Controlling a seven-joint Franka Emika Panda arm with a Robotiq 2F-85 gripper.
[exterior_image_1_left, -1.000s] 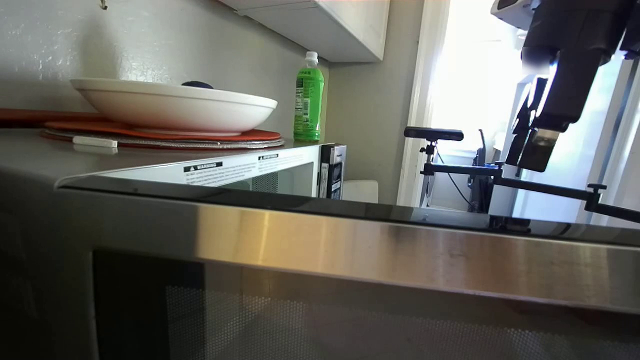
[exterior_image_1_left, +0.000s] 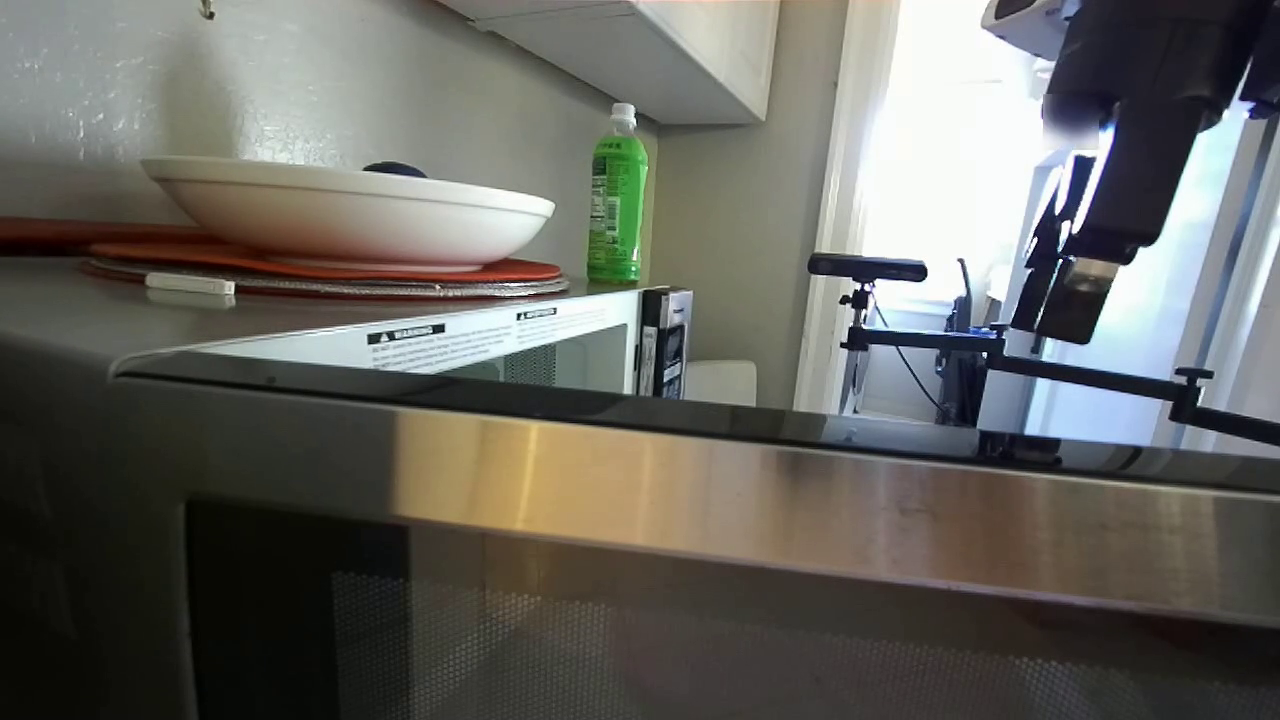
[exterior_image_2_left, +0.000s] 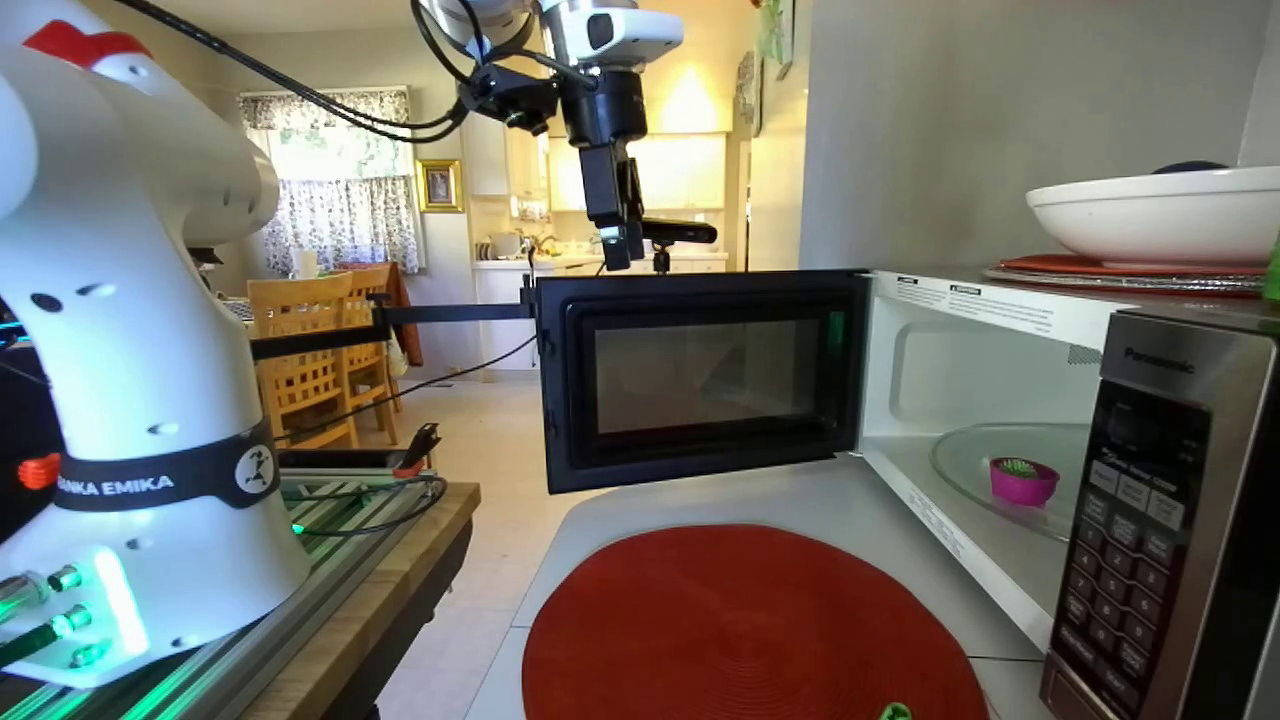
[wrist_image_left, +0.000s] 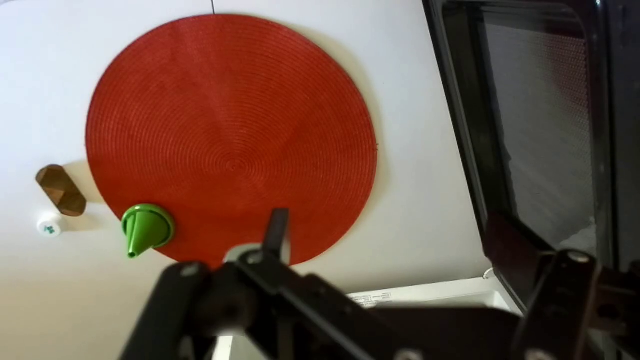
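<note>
My gripper is open in the wrist view, its two fingers wide apart and nothing between them. In exterior view 2 the gripper (exterior_image_2_left: 620, 246) hangs just above the top edge of the open microwave door (exterior_image_2_left: 708, 468). A small pink bowl (exterior_image_2_left: 1023, 484) with something green inside rests on the glass turntable (exterior_image_2_left: 978, 450) within the microwave. On the red round mat (wrist_image_left: 234, 120) lies a green cone-shaped piece (wrist_image_left: 147, 228), near the mat's edge. Left of the mat are a faceted brown block (wrist_image_left: 60, 189) and a small white round object (wrist_image_left: 50, 225).
A white bowl (exterior_image_1_left: 360, 210) and a green bottle (exterior_image_1_left: 618, 204) stand on top of the microwave. The door projects across the counter side, beside the mat. Most of the mat is bare. A black camera bar (exterior_image_1_left: 866, 266) is mounted beyond the door.
</note>
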